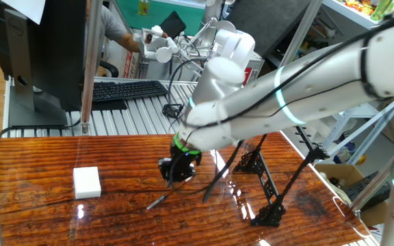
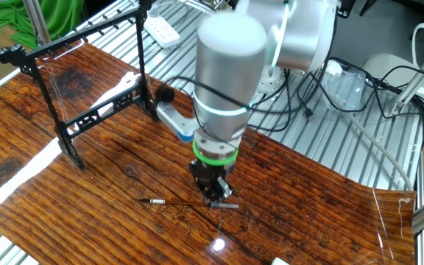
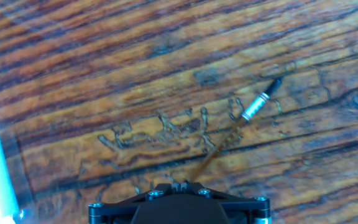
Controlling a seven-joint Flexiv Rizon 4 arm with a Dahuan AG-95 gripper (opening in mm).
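Observation:
A thin brush [image 2: 182, 203] lies on the dark wooden tabletop, with a dark tip at one end and a pale end at the other. In the wrist view, the dark tip and silver collar of the brush [image 3: 253, 107] point up to the right, and its brown handle runs down towards my gripper. My gripper's fingers stand together, shut, at the bottom of that view. From outside, the gripper [image 2: 213, 194] is low over the brush near its pale end. Whether it touches the handle cannot be told; the fingers hide that part.
A black rack [image 1: 269, 186] stands on the table beside the arm. A white block [image 1: 86, 182] sits on the left of the wood in exterior view 1. Behind the wood are a keyboard [image 1: 128, 90] and a monitor [image 1: 53, 55]. Between block and gripper the wood is bare.

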